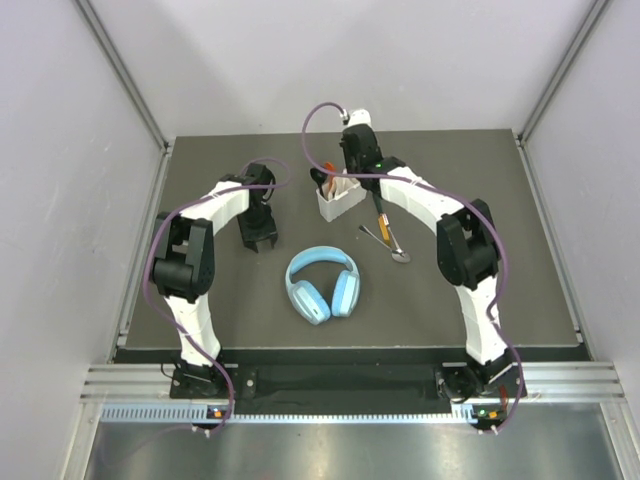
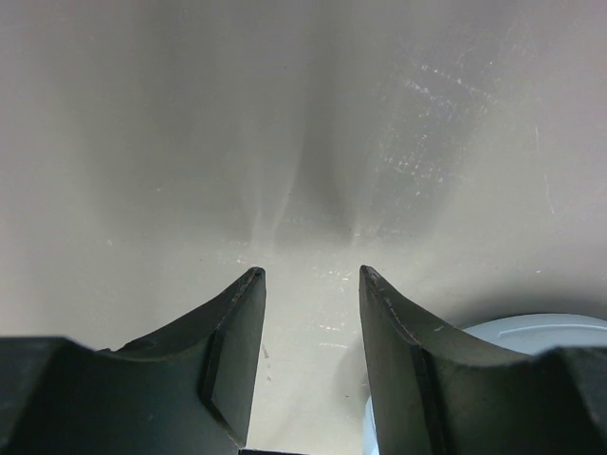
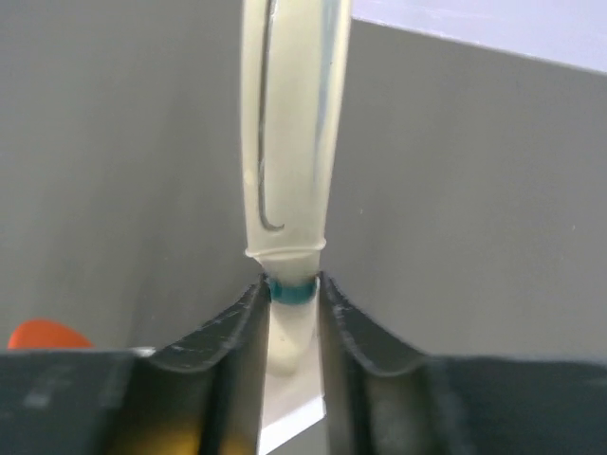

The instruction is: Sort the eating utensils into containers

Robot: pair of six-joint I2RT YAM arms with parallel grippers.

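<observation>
A white container [image 1: 340, 205] stands at the back middle, holding dark, orange and pale utensils. My right gripper is over it with a cream, teal-banded utensil [image 3: 285, 142] between its fingers, upright in the wrist view; whether it grips it is unclear. An orange utensil [image 3: 47, 336] shows at lower left there. To the container's right lie an orange-and-dark utensil [image 1: 383, 228] and a metal ladle [image 1: 400, 256]. My left gripper stands open above bare table, nothing between its fingers.
Blue headphones [image 1: 345, 292] lie at the front middle, also partly seen beside the left gripper. The table [image 1: 470, 320] is clear at the front right and front left.
</observation>
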